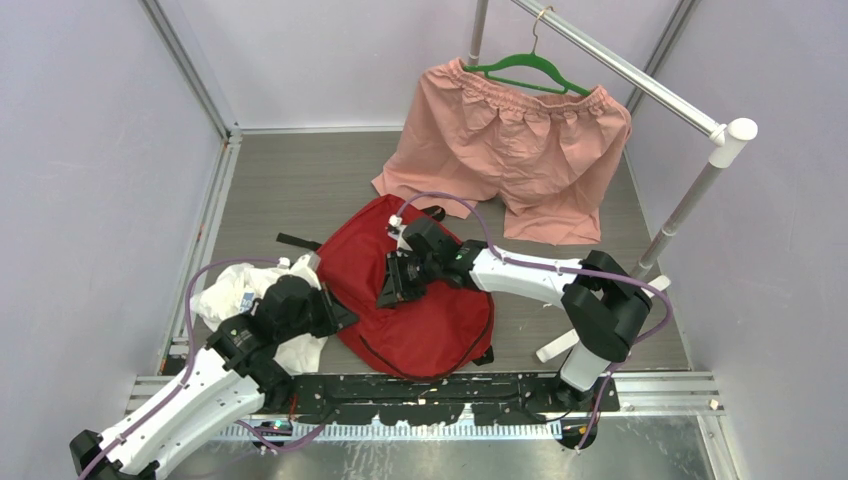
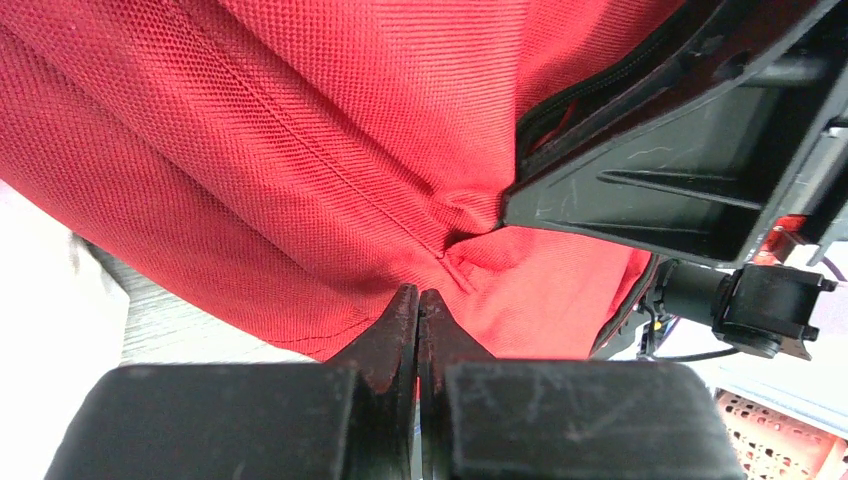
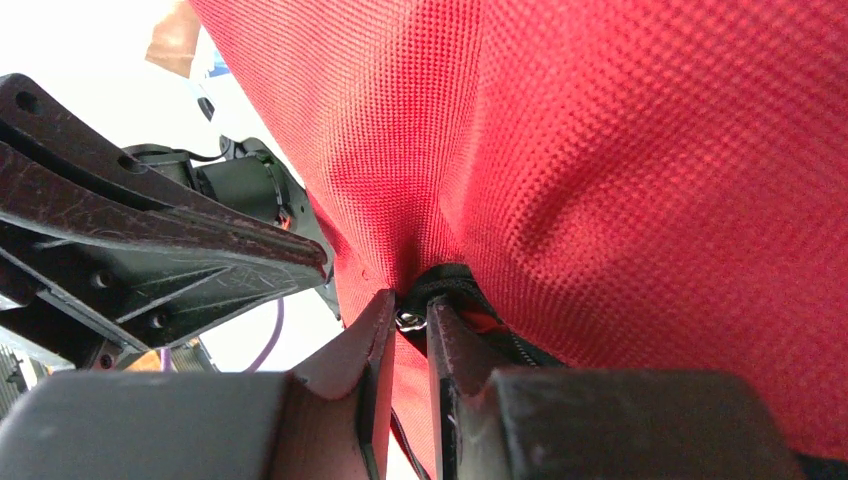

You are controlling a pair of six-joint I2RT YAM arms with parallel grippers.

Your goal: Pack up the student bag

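Note:
A red bag (image 1: 440, 330) lies flat, mid-table, its dark zipper curving along the front. My left gripper (image 1: 340, 318) is shut at the bag's left side, red fabric beyond its tips (image 2: 418, 300) and nothing visible held. My right gripper (image 1: 390, 290) is over the bag's middle. In the right wrist view its fingertips (image 3: 375, 325) are slightly apart around a small metal zipper pull (image 3: 410, 321) on black zipper tape; whether they grip it I cannot tell.
A white cloth (image 1: 225, 295) lies left of the bag, partly under my left arm. Pink shorts (image 1: 505, 150) hang on a green hanger from a rail (image 1: 640, 75) behind. Bare table shows at the back left.

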